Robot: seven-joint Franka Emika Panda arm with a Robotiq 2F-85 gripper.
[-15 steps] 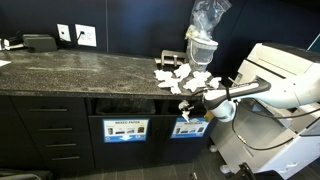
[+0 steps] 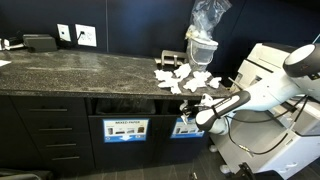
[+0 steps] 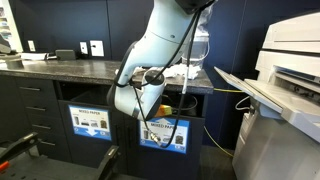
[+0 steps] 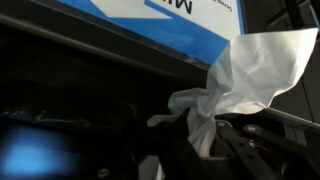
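A crumpled sheet of white paper is pinched in my gripper, which is shut on it; part of the sheet flares out beyond the fingers. In exterior view 1 the gripper is at the upper part of the right-hand bin, just below the counter edge. That bin carries a blue and white sign, partly blocked by the arm. A similar sign marks the left bin. The wrist view shows the dark bin interior and one sign close by.
Several crumpled white papers lie on the dark counter. Behind them stands a clear container with a bag. A large light-coloured machine stands right of the bins, close to the arm.
The arm's forward section has shifted left and a little lower in exterior view 1, staying beside the right bin. The papers on the counter look unchanged.
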